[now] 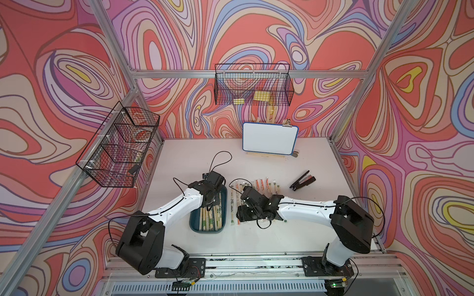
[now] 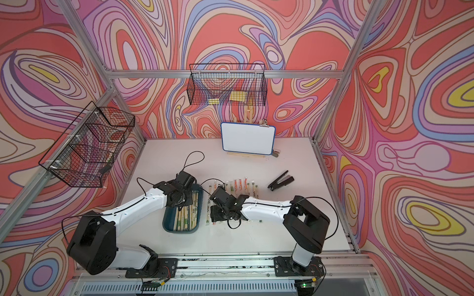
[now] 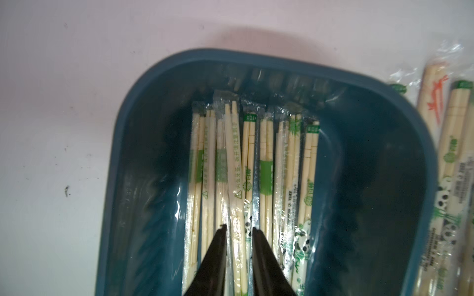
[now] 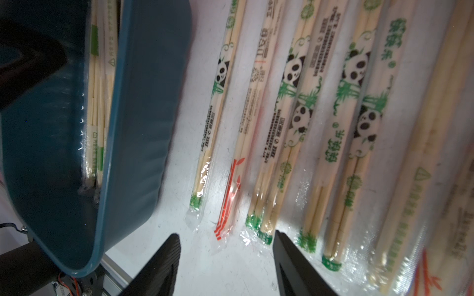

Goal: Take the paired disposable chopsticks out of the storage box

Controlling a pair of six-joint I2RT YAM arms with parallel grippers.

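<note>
The storage box point(image 3: 121, 162) is a deep blue tub on the left of the table, with several wrapped chopstick pairs point(image 3: 266, 180) lying lengthwise inside. Over these pairs is my left gripper, its fingers drawn close together; nothing clearly held shows between them. Right of the box, several more wrapped pairs point(image 4: 293, 118) lie side by side on the table, some with panda prints, some with red marks. Part open above their near ends, my right gripper has no chopsticks gripped. In both top views the arms hide parts of the box and the row.
A black stapler point(image 1: 302, 181) lies on the right of the table. At the back stands a whiteboard point(image 1: 270, 138), and wire baskets point(image 1: 254, 88) hang above and at left. The front strip of the table point(image 2: 256, 239) is clear.
</note>
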